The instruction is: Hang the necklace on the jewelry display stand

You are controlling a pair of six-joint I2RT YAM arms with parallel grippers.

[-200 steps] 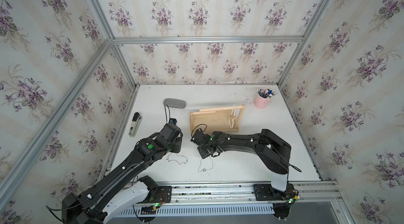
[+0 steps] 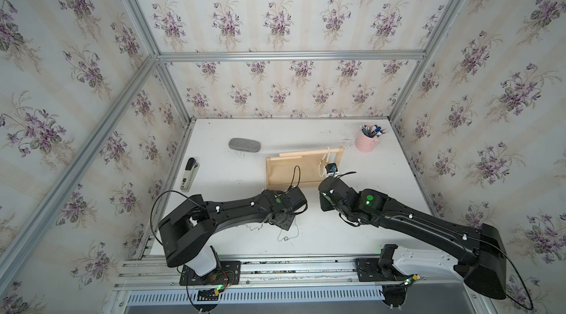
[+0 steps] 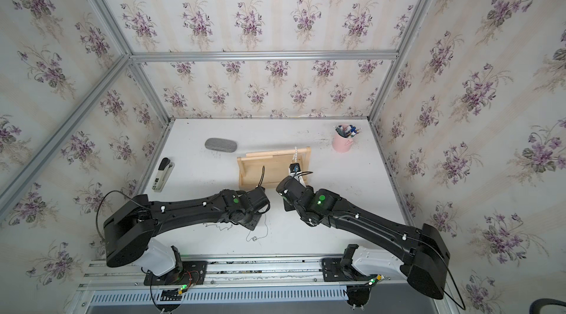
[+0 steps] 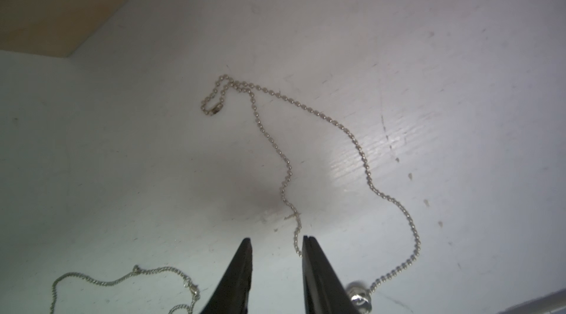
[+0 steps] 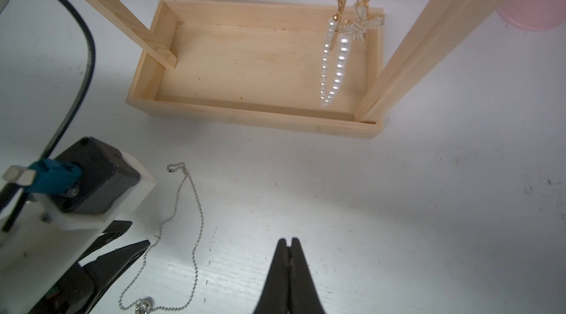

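A silver ball-chain necklace (image 4: 362, 157) lies on the white table in a long loop, with a round bead near the front edge. Above its left strand hangs my left gripper, its two fingers parted and the strand seen between them. A second thin chain (image 4: 100, 282) lies to the left. The wooden jewelry stand (image 5: 247, 114) has a pearl necklace (image 5: 340, 66) hanging at its right end. My right gripper is shut, with nothing showing between its fingertips, in front of the stand and right of the ball chain.
A pink pen cup (image 2: 366, 141) stands at the back right. The grey case (image 2: 244, 144) lies at the back left, and a stapler (image 2: 189, 173) rests by the left edge. Table space right of the stand is clear.
My left arm has swung right, over the ball chain. The right arm has moved away to the right, off that spot. The chains and stand look unmoved.
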